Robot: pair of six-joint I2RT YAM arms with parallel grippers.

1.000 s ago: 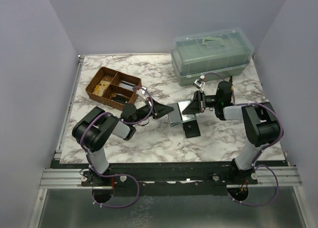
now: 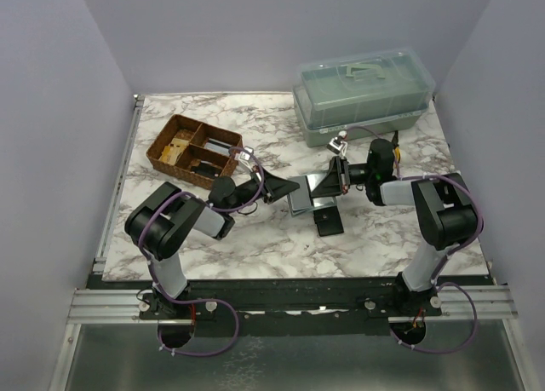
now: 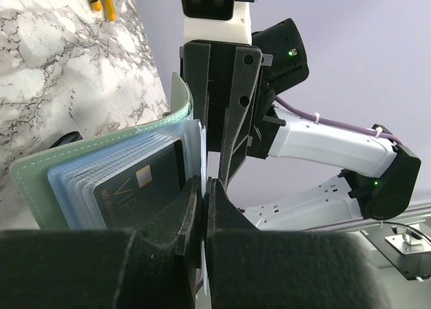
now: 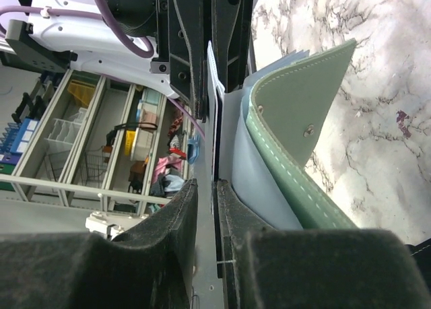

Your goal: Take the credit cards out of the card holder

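The pale green card holder [image 2: 302, 199] is held up mid-table, its clear sleeves fanned. In the left wrist view, a dark VIP card [image 3: 138, 188] sits in a sleeve beside the stitched green cover [image 3: 34, 184]. My left gripper is shut on the holder's sleeves. My right gripper is around a thin upright sleeve edge; whether its fingers press on it is unclear. In the right wrist view, the holder's cover [image 4: 303, 107] curves away from the sleeves.
A black rectangular item [image 2: 329, 224] lies below the holder. A brown divided box [image 2: 179, 131] is at back left, clear green-tinted bins [image 2: 362, 93] at back right. Yellow-handled tools [image 3: 106, 1] lie beyond the holder.
The right arm has shifted very slightly over the holder since a second ago; the left arm looks unchanged.
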